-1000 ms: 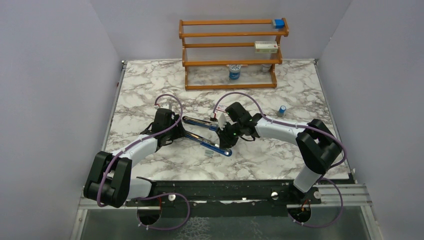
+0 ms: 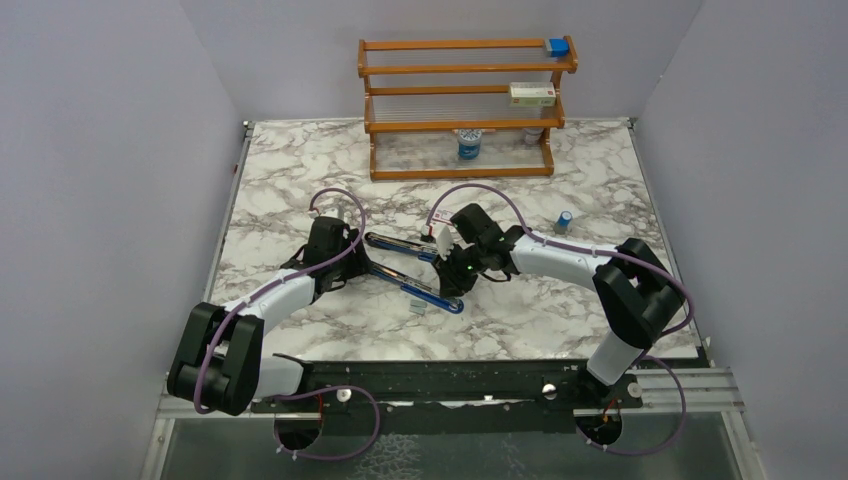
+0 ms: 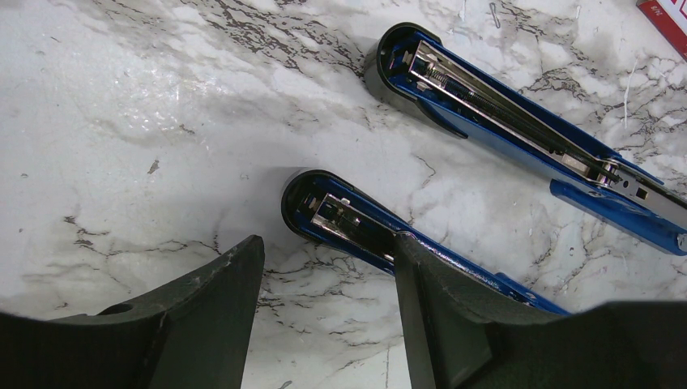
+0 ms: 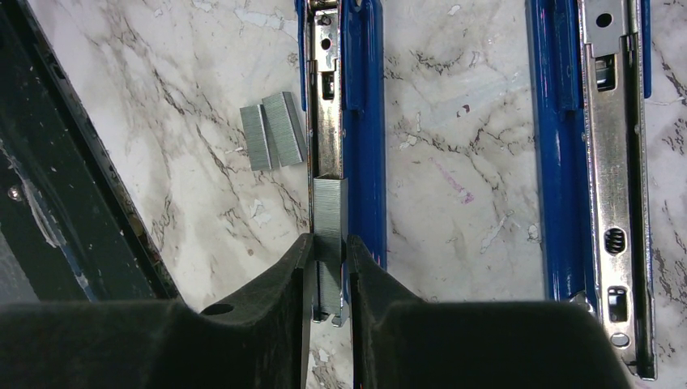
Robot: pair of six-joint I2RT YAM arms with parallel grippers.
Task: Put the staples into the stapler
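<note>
The nearer blue stapler (image 2: 432, 298) lies opened out flat on the marble table. In the right wrist view, a grey strip of staples (image 4: 330, 203) sits in its metal channel, towards the channel's end. My right gripper has its fingertips on either side of that strip, a narrow gap apart, and counts as open; contact is hard to tell. At the stapler's other end, my left gripper is open over the black rounded head, its right finger (image 3: 413, 284) overlapping the blue body. Two loose staple strips (image 4: 283, 130) lie beside the channel.
A second opened stapler (image 3: 502, 121) lies roughly parallel, farther back. A red-and-white box (image 3: 671, 20) sits behind it. The wooden rack (image 2: 460, 126) stands at the back, and a small blue-topped container (image 2: 564, 220) at the right. The table's left side is clear.
Both arms stay almost in place. At most, my right gripper has shifted very slightly near the stapler's end; the staplers lie where they were.
</note>
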